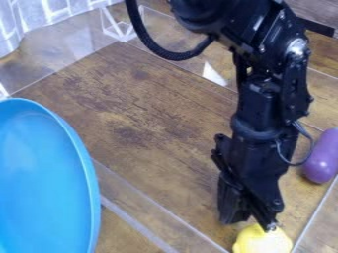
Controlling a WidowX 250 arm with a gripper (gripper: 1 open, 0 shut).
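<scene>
My black gripper (pixel 246 211) points down just above a yellow object (pixel 262 241) at the bottom edge, which is partly cut off by the frame. Its fingertips are dark and overlap the top of that object, so whether they are apart or closed, or touch it, is unclear. A purple eggplant-like object (pixel 321 158) lies to the right of the gripper. A large blue bowl (pixel 38 168) fills the left side.
The wooden table (pixel 138 119) is clear in the middle, between the bowl and the arm. Clear tape strips cross the wood, and a pale grid-patterned item (pixel 34 15) is at the top left.
</scene>
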